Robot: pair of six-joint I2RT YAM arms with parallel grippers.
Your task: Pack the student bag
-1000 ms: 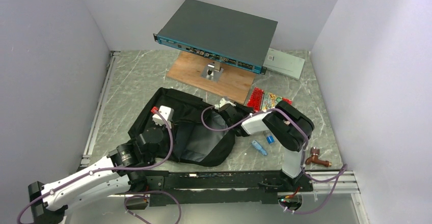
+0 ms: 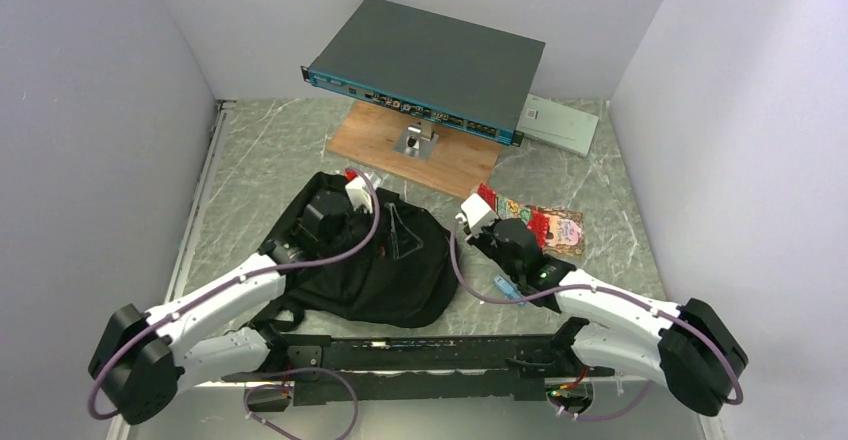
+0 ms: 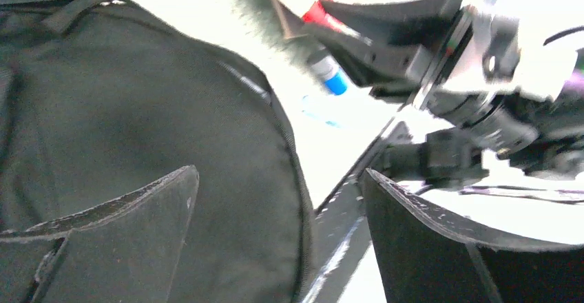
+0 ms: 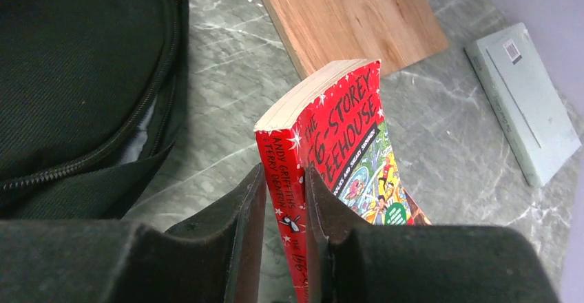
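The black bag (image 2: 385, 285) lies at the left front, its front flap down over the grey inside. A narrow gap shows along its zip (image 4: 103, 155) in the right wrist view. My left gripper stands over the bag, fingers wide apart and nothing between them. To the right of the bag, clear of it, my right gripper is shut on the spine of the red Treehouse book (image 4: 351, 134). That book tilts upward above the table. Beneath it in the top view lies a pinkish patterned book (image 2: 567, 230).
A wooden board (image 2: 455, 165) carries a large dark rack unit (image 2: 430, 55) that overhangs the back. The pale green box (image 2: 560, 125) lies at the back right. A light blue item (image 2: 508, 288) rests near the right arm. Grey table between bag and board is bare.
My left gripper has moved right; the flap now lies over the inside. The red book has been lifted and shifted toward the front.
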